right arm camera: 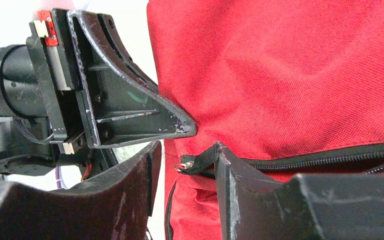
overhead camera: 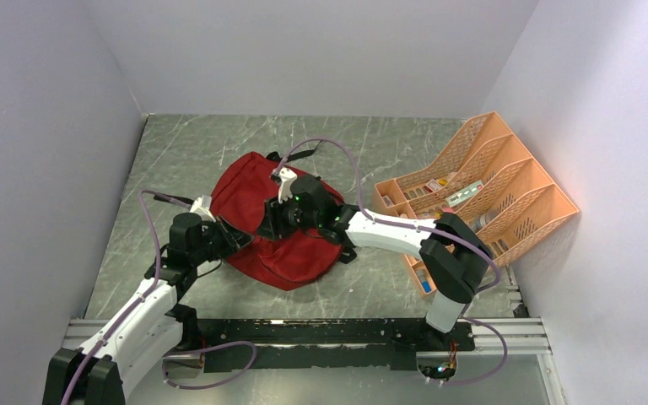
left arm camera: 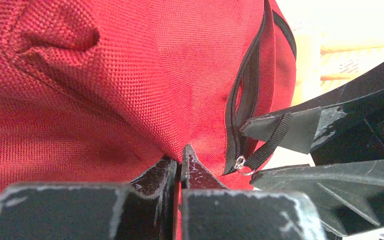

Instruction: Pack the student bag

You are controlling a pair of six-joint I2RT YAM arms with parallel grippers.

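Observation:
The red bag [overhead camera: 291, 263] lies flat on the table in the top view. My left gripper is shut on a fold of its red cloth beside the zipper. A black cord pull [left arm camera: 276, 142] hangs by a metal ring [left arm camera: 241, 164] at the near end of the black zipper [left arm camera: 233, 112]. My right gripper stands open, its fingers to either side of that pull, with the cord against the right-hand finger in the right wrist view. Beyond the pull the zipper tapes lie apart, as the right wrist view shows.
An orange compartment organizer [overhead camera: 548, 196] with several small items stands at the right. A black strap [overhead camera: 304, 153] sticks out behind the bag. Bare table [overhead camera: 388, 143] is free at the back. The two grippers are very close together.

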